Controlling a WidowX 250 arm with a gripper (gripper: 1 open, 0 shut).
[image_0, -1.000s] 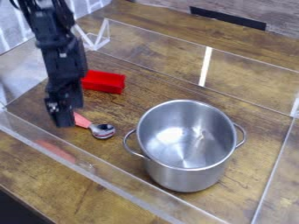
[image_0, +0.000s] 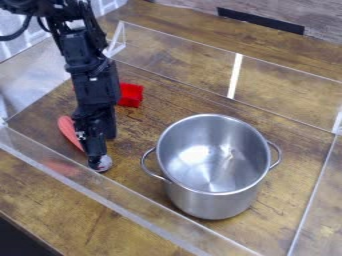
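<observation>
My black gripper (image_0: 94, 140) is down at the table on the left, over a spoon with a red handle (image_0: 70, 131), whose metal end (image_0: 100, 163) shows just below the fingers. Whether the fingers are closed on it cannot be told. A large steel pot (image_0: 214, 190) with two side handles stands to the right, apart from the gripper. A red block (image_0: 130, 94) lies behind the arm, partly hidden by it.
Clear walls (image_0: 147, 198) border the wooden work surface. The wood behind the pot, toward the back right, is bare, with a white tape strip (image_0: 235, 75) at the back.
The gripper has moved down and rightward onto the spoon. The spoon's metal end now sits a little further left and lower than a second ago.
</observation>
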